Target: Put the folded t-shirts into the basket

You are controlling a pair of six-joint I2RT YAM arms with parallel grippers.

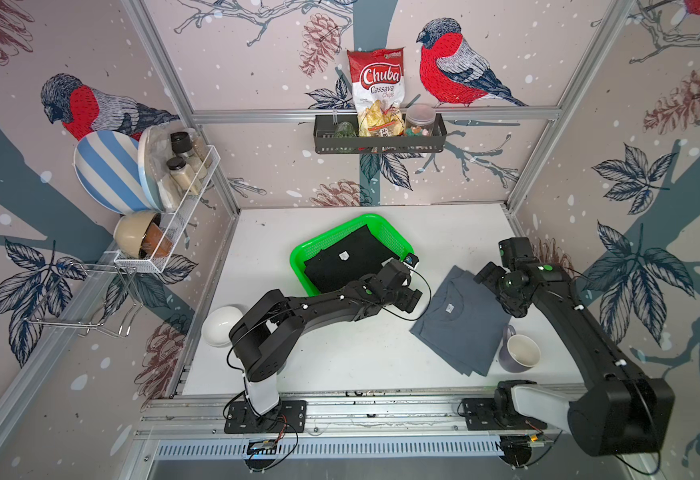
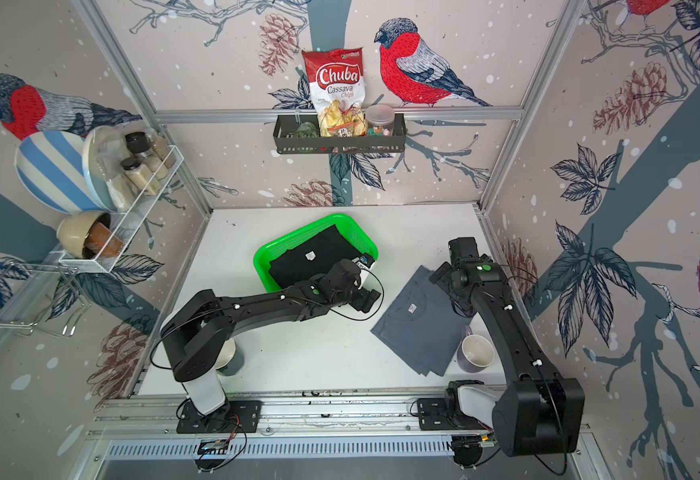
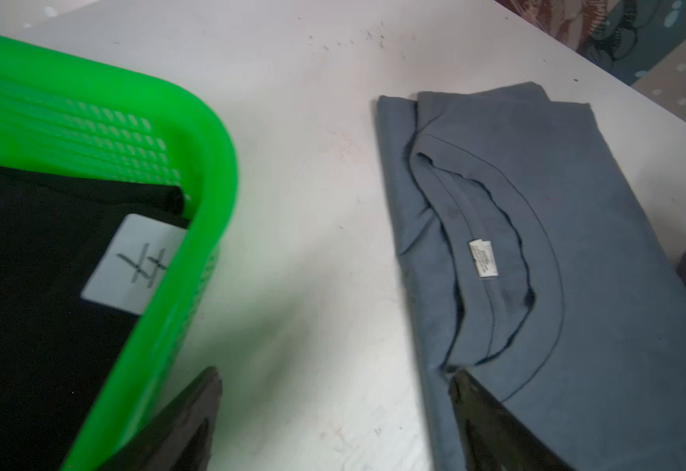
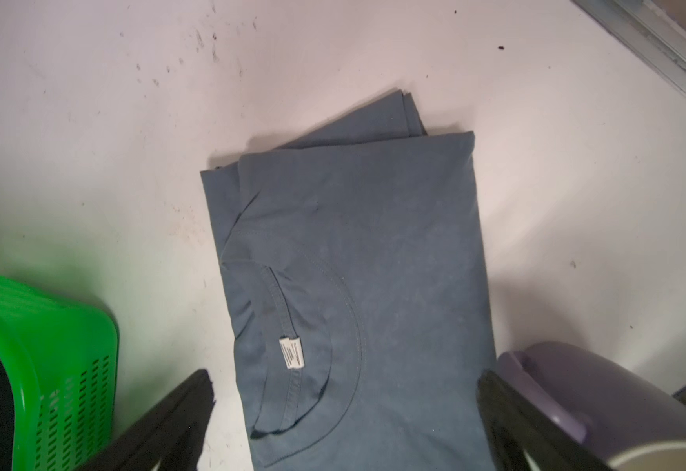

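A green basket (image 1: 309, 249) holds folded black cloth (image 1: 341, 254). A grey folded t-shirt (image 2: 418, 328) lies flat on the table to its right, its collar and label showing. My left gripper (image 1: 402, 288) is open above the table between basket and shirt; its fingertips frame bare table in the left wrist view (image 3: 335, 408). My right gripper (image 1: 502, 288) is open above the shirt's right part; in the right wrist view its fingers straddle the shirt (image 4: 358, 274), with nothing held.
A purple mug (image 1: 518, 352) stands by the shirt's front right corner. A white bowl (image 1: 220, 324) and a cup (image 2: 229, 360) sit at the left. The back right and front middle of the table are clear.
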